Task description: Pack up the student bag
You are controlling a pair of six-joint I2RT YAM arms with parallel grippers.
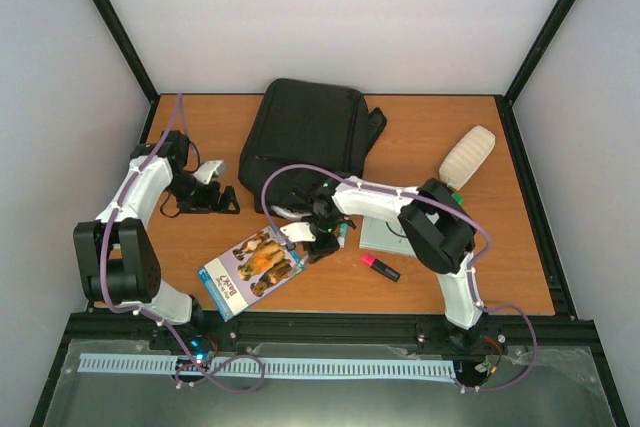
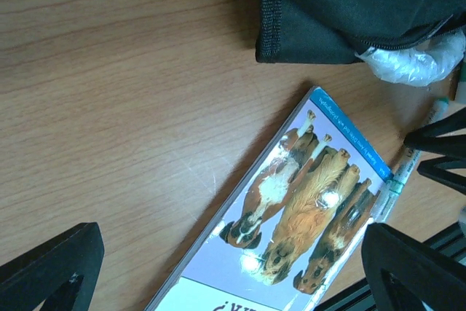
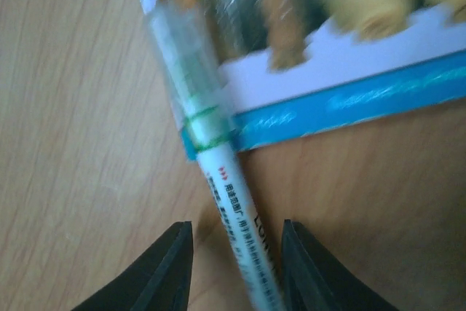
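Observation:
A white pen with a clear cap and green ring [image 3: 237, 216] lies with its capped end on the corner of the dog-cover book [image 1: 255, 269]. My right gripper is partly open around the pen's white barrel, one finger on either side, a gap showing beside the left one. In the left wrist view the pen [image 2: 408, 158] rests by the book's blue spine. My left gripper [image 1: 236, 199] stands open over bare table, left of the book, with nothing between its fingers. The black bag [image 1: 305, 137] lies at the back, something clear and shiny [image 2: 415, 62] at its front opening.
To the right are a pale green notebook [image 1: 388, 238], partly under my right arm, a pink-capped black marker [image 1: 381, 268] and a cream pouch [image 1: 467, 157]. A small white-and-green tube [image 1: 342, 234] sits beside my right gripper. Bare table lies at the left.

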